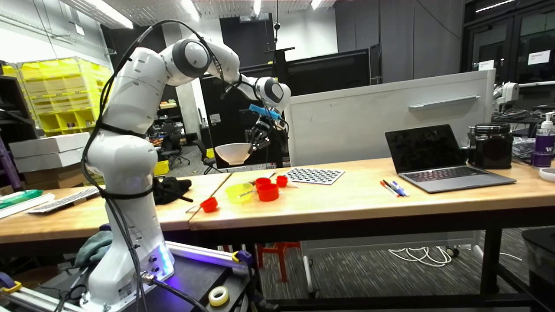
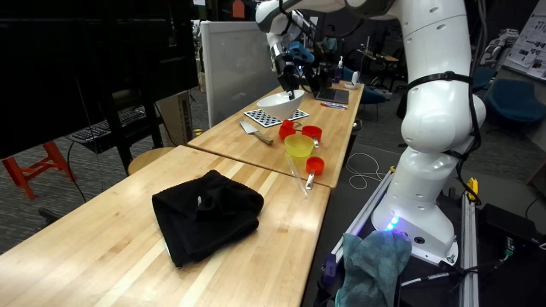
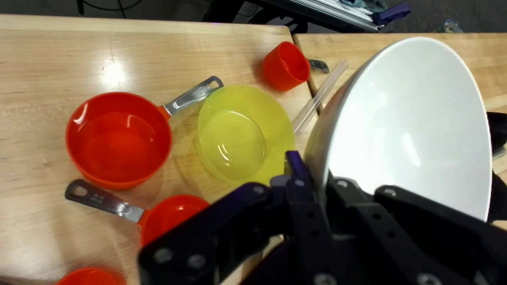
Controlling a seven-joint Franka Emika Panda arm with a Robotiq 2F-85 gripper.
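A white bowl [image 3: 413, 128] is held up in the air, its rim between the fingers of my gripper, which is shut on it. In exterior view 1 the bowl [image 1: 233, 153] hangs well above the table, with the gripper [image 1: 256, 145] at its right side. From exterior view 2 the bowl [image 2: 282, 105] shows tilted a little, the checkered board behind it in the picture. The wrist view shows the inside of the bowl empty. Part of its near wall is hidden behind the fingers.
On the table lie a yellow bowl [image 3: 233, 137], several red measuring cups [image 3: 119, 142], a clear strip [image 2: 297, 176], a knife [image 2: 254, 132] and a checkered board [image 1: 315, 176]. A black cloth [image 2: 210, 215], pens [image 1: 393, 188] and a laptop [image 1: 447, 161] lie farther off. Bare wood spans between board and laptop.
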